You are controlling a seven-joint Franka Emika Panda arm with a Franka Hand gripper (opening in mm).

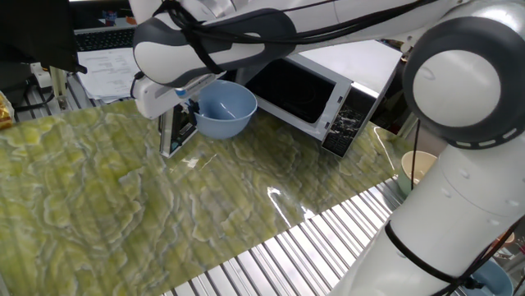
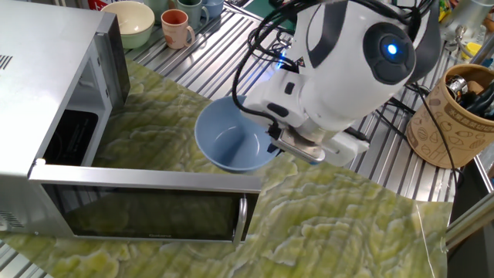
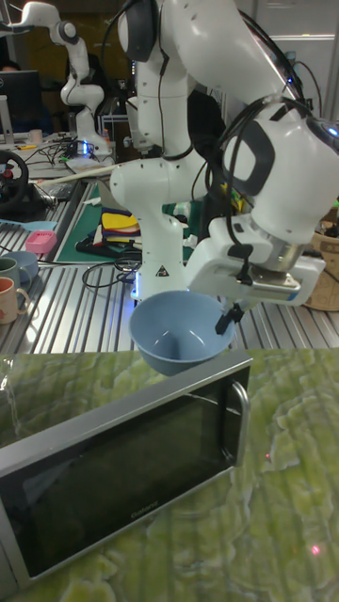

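The light blue bowl (image 1: pixel 223 111) is held by its rim, with my gripper (image 3: pixel 231 317) shut on that edge. In exterior view 2 the bowl (image 2: pixel 233 135) is beside the swung-open microwave door (image 2: pixel 147 205), on its far side from the camera. Its base is partly hidden by the door in exterior view 3, and the bowl looks raised off the mat, though how high I cannot tell. The microwave (image 1: pixel 297 92) stands open, its dark interior plate visible. My fingers are dark and small, mostly covered by the hand in exterior view 2.
A green marbled mat (image 1: pixel 90 197) covers the work area, largely bare in front. Beyond it are a cream bowl (image 2: pixel 130 23), an orange mug (image 2: pixel 177 29) and a tan utensil pot (image 2: pixel 444 123). The door's top edge rises close to the bowl.
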